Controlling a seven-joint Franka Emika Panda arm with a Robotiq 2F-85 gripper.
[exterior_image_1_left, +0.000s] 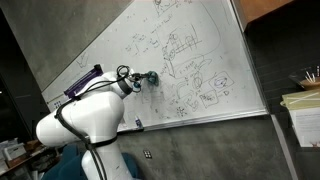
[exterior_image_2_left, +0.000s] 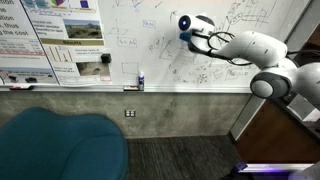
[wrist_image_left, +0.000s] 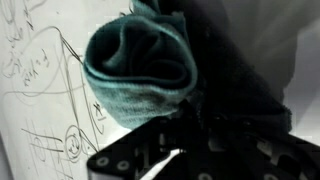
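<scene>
A rolled teal cloth (wrist_image_left: 135, 100) fills the upper middle of the wrist view, with my gripper shut on it. Dark marker writing covers the whiteboard (exterior_image_1_left: 225, 70). In exterior view 1 the cloth (exterior_image_1_left: 152, 78) is near the middle of the board, in my gripper (exterior_image_1_left: 138, 78). The other exterior view has the cloth (exterior_image_2_left: 185, 36) as a small blue patch against the board, in the gripper (exterior_image_2_left: 190, 28). Whether it presses on the surface cannot be told. Drawn lines and writing show to the left of the cloth in the wrist view.
Posters (exterior_image_2_left: 75, 45) hang on the board's left part in exterior view 2. A small bottle (exterior_image_2_left: 141, 80) and a black eraser-like block (exterior_image_2_left: 106, 58) are near the lower edge. Below stands a teal chair (exterior_image_2_left: 60, 140). Shelving with papers (exterior_image_1_left: 305, 120) is at right.
</scene>
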